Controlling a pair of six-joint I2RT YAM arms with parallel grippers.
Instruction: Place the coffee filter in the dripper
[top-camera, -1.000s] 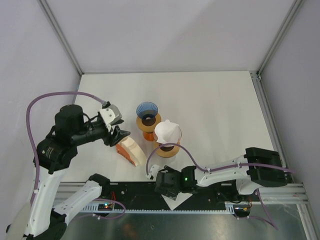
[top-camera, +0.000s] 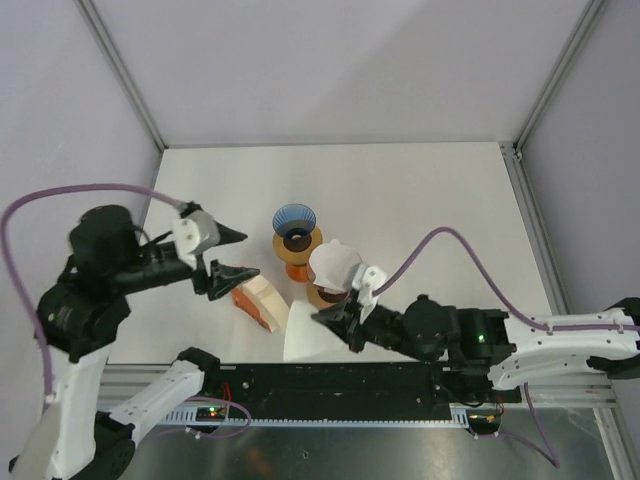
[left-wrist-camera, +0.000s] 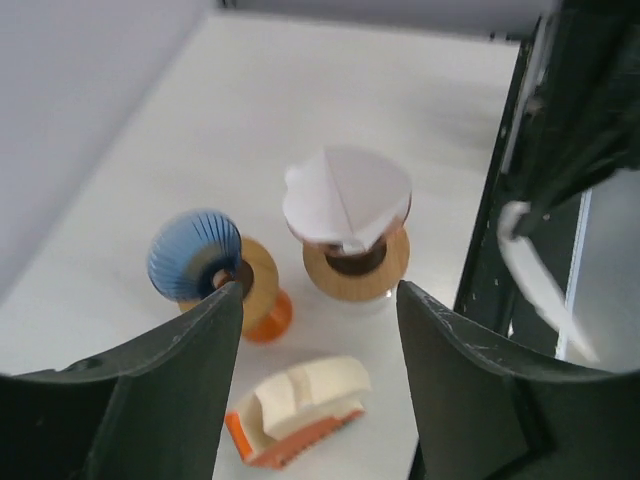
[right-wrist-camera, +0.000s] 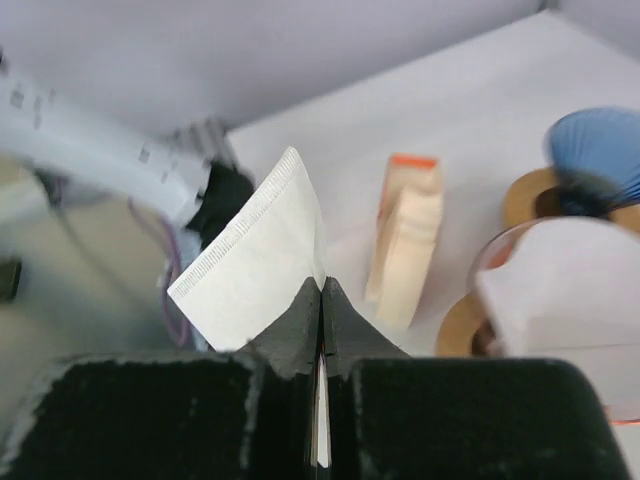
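My right gripper is shut on a white paper filter (right-wrist-camera: 250, 250), raised at the front of the board. In the top view, my left gripper (top-camera: 234, 258) is open above the left of a block. A dripper (left-wrist-camera: 355, 270) on a wooden base holds crumpled white paper (top-camera: 333, 264). Behind it to the left stands a second dripper (top-camera: 295, 222) with a blue cone and orange foot.
A pale block with orange trim (top-camera: 262, 302) lies left of the drippers. The white board (top-camera: 420, 200) is clear at the back and right; its front edge borders a dark strip.
The right arm has risen and moved back with the filter, which now sits higher and turned. The left gripper has shifted slightly left and opened wider.
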